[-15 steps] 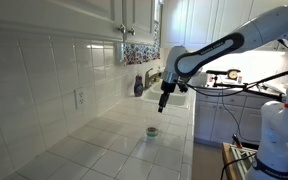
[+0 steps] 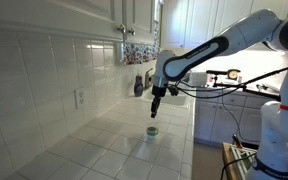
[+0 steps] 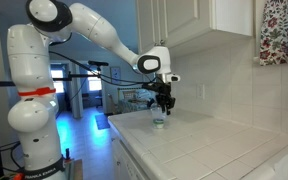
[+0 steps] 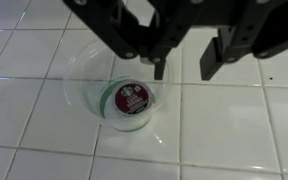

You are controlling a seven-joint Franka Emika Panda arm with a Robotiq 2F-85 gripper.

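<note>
A clear cup [image 4: 109,105] stands on the white tiled counter. Inside it lies a dark red disc [image 4: 132,97] with a pale print. My gripper hangs above with its fingers apart and nothing seen between them. In the wrist view, the left finger overlaps the cup's rim, while the other finger is to the right over bare tile. In exterior view 1, the gripper's fingertips reach the rim of the clear cup [image 2: 152,131] below it. Exterior view 2 has the gripper [image 3: 165,105] just above the cup [image 3: 159,124].
A sink [image 2: 179,97] and a dark bottle [image 2: 138,86] are at the counter's far end. Cabinets [image 3: 209,40] overhang the back wall. Bare tile [image 3: 209,142] stretches widely around the cup.
In exterior view 1 the gripper has shifted a little to the left, closer to being over the cup. The cup has stayed in place.
</note>
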